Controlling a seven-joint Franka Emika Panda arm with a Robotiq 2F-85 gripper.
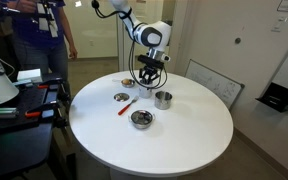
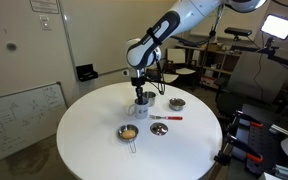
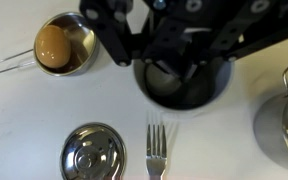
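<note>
A white mug (image 2: 136, 112) stands upright on the round white table (image 1: 194, 125). My gripper points down over the mug, with its dark fingers at or inside the opening. In the wrist view the mug's interior is dark, with a greyish shape near the fingertips. The fingers hide much of the opening, so what lies between them cannot be made out.
Near the mug lie a small pan (image 2: 129, 132) with a brown egg-like thing (image 3: 53, 47), a round metal lid (image 3: 92, 153) and a red-handled fork (image 2: 167, 119). A metal pot (image 1: 163, 100) and a bowl (image 1: 141, 118) stand nearby. The table's right side is clear.
</note>
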